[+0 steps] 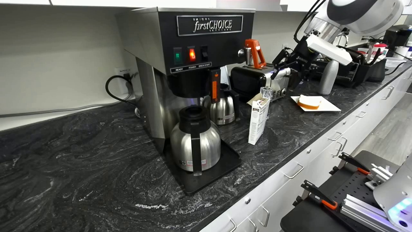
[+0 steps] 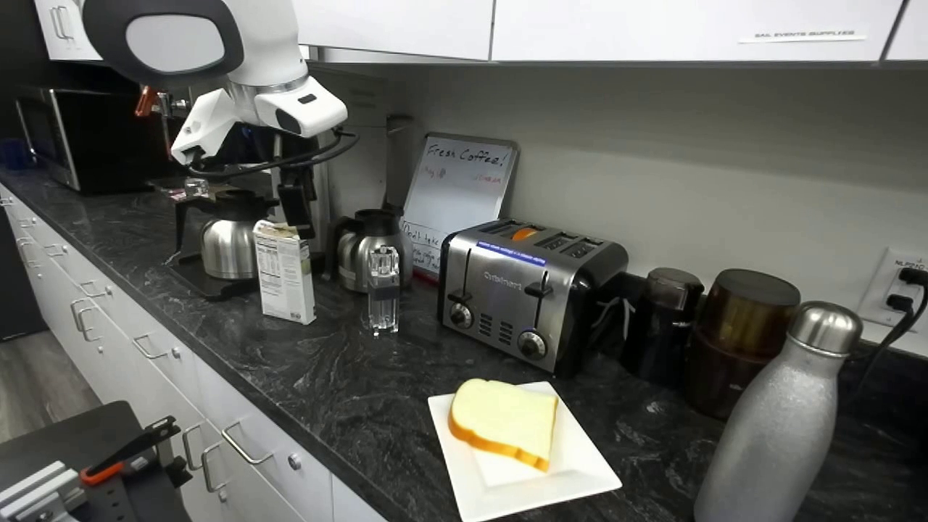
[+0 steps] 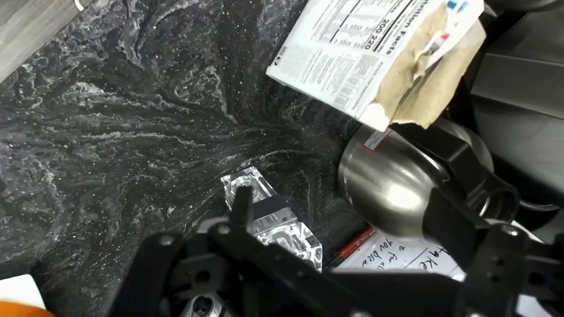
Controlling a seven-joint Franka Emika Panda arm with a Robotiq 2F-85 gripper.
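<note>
My gripper hangs in the air near the toaster, above the counter. Its fingers are spread in the wrist view, one finger at the left and the other well to the right, with no object gripped between them. Below it in that view are a clear bottle-like object with a dark band, a torn-open white carton and a steel carafe. A slice of bread lies on a square white plate in front of the toaster. Something orange shows in a toaster slot.
The coffee maker has another carafe on its base. A whiteboard leans on the wall behind the toaster. A tall grey bottle stands right of the plate. Counter left of the coffee maker is clear.
</note>
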